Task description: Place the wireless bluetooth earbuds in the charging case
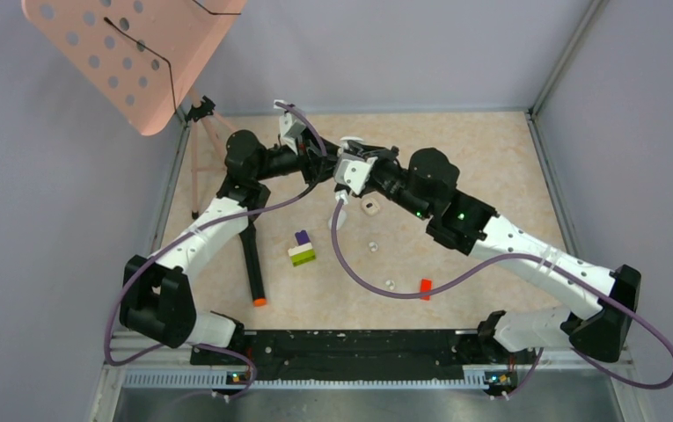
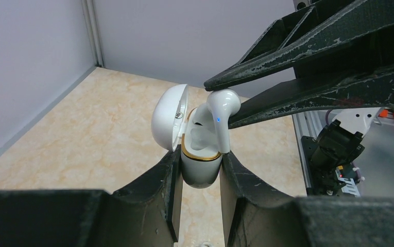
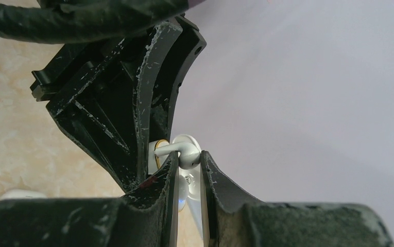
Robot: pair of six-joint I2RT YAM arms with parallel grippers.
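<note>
The white charging case, lid open, is held upright between the fingers of my left gripper. A white earbud sits at the tips of my right gripper, just above the case and beside its lid. In the right wrist view the earbud covers part of the case, and the left gripper's body stands behind it. In the top view both grippers meet at the centre, partly hidden by the arms.
Toy blocks, a red piece, small white items and a dark cylinder lie on the table below. The pink panel hangs at the upper left.
</note>
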